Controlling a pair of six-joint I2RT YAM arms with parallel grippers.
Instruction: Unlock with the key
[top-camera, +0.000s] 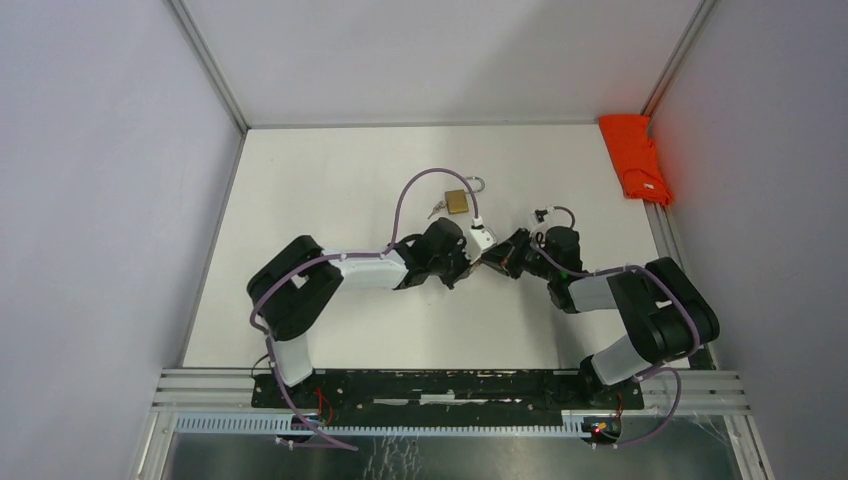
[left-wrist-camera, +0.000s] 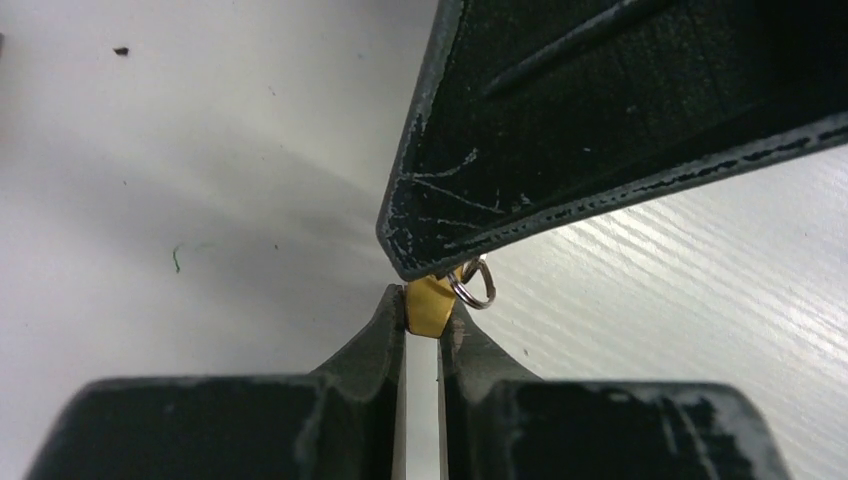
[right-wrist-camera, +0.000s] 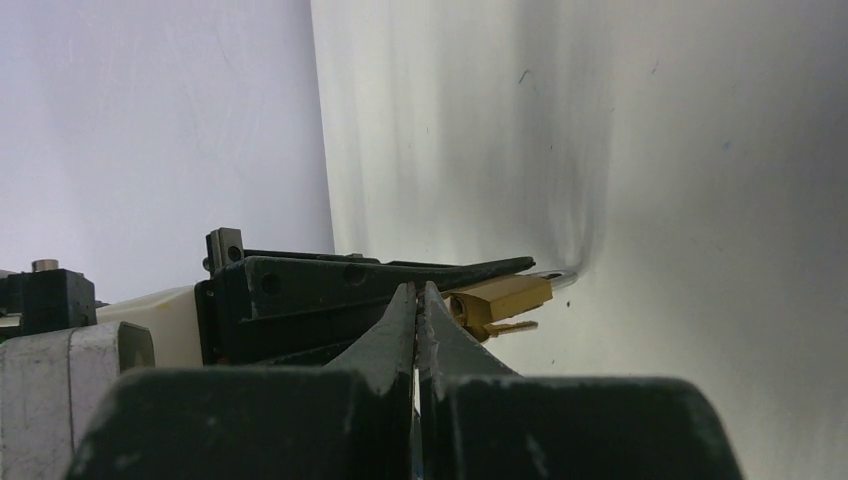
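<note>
A brass padlock (left-wrist-camera: 430, 306) is pinched between the fingertips of my left gripper. In the right wrist view this padlock (right-wrist-camera: 505, 296) lies under the left gripper's upper finger (right-wrist-camera: 400, 276), its shackle (right-wrist-camera: 560, 277) pointing away. A brass key-like piece (right-wrist-camera: 512, 328) juts out beside its body. My right gripper is shut, its tips close to the padlock's near end; I cannot tell whether anything thin is between them. The left wrist view shows a metal ring (left-wrist-camera: 474, 284) at the padlock, partly hidden by the right gripper's dark finger (left-wrist-camera: 600, 120).
Behind the grippers, another brass padlock (top-camera: 457, 202) lies on the white table (top-camera: 330, 190), its shackle (top-camera: 476, 184) swung open and small keys (top-camera: 437, 210) beside it. An orange cloth (top-camera: 634, 160) is at the back right. The table's left side is mostly clear.
</note>
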